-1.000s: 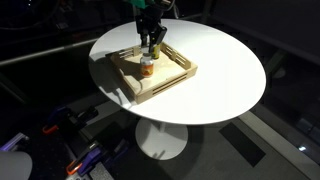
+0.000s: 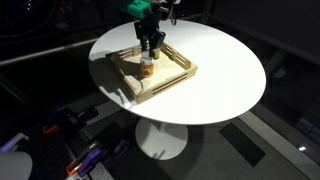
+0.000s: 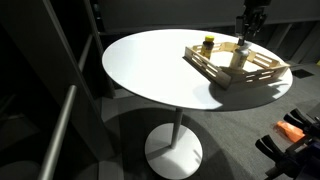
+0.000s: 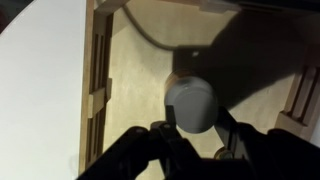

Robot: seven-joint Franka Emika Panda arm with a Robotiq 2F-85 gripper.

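A bottle with an orange label and a pale lid (image 2: 147, 67) stands upright inside the wooden tray (image 2: 150, 95). My gripper (image 2: 147, 51) points down at it from above. In the wrist view the bottle's round grey lid (image 4: 192, 105) lies between the fingertips, and the gripper is shut on it. The second exterior view has the same white-topped bottle (image 3: 239, 58) beneath the gripper. Behind it in the tray is a second jar, yellow with a dark band (image 3: 208, 45); the arm partly covers it in the first exterior view.
Low slatted walls (image 3: 212, 70) surround the tray floor. The tray rests on a round white table (image 2: 225, 75), with wide bare surface on the right in the first exterior view. A dark shadow falls across the tray floor in the wrist view.
My arm and gripper have come down slightly onto the orange-labelled bottle over the last second. Bottle, second jar and tray look unmoved.
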